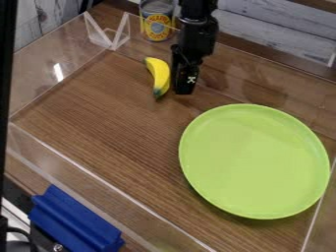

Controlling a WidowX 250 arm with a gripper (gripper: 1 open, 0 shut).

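Note:
A yellow banana [160, 75] lies upright-angled on the wooden table, left of my dark gripper [186, 79], which hangs low from the top centre, close beside the banana's right side. Whether the fingers are open or shut is hard to see. A large green plate [253, 160] fills the right front of the table.
A yellow-labelled can [157, 22] stands at the back. A clear plastic piece [106, 31] is at the back left. A blue block [74, 221] sits outside the front-left edge. The left half of the table is otherwise clear.

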